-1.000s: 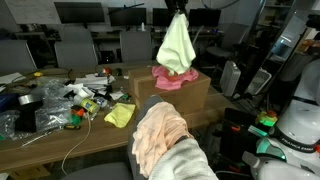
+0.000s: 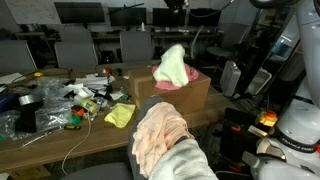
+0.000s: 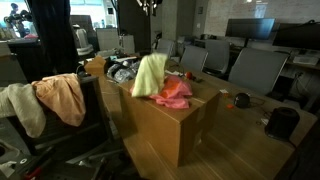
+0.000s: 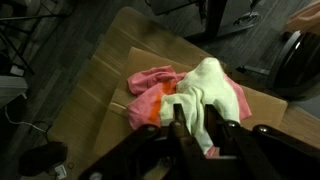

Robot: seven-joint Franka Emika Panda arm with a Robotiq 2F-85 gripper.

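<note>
A pale green-white cloth [image 2: 173, 66] hangs in the air, blurred, just over the pink cloth [image 2: 170, 84] on the brown cardboard box [image 2: 185, 98]. High above it is my gripper [image 2: 176, 4], with a clear gap between them. The second exterior view also shows the pale cloth [image 3: 151, 74] well below the gripper [image 3: 151, 7], partly covering the pink cloth [image 3: 175, 91]. From the wrist, the pale cloth [image 4: 212, 85] lies below the dark fingers and hides part of the pink one [image 4: 148, 103]. The fingers are open, not holding the cloth.
A yellow cloth [image 2: 120, 115] lies on the wooden table [image 2: 45, 150], left of the box. Plastic bags [image 2: 52, 110] and small items crowd the table's left side. Peach and white cloths [image 2: 160, 135] drape over a chair in front. Office chairs [image 2: 75, 50] stand behind.
About a second ago the pale cloth hung long from my gripper. Now it is apart from the gripper, lower and bunched just above the pink cloth.
</note>
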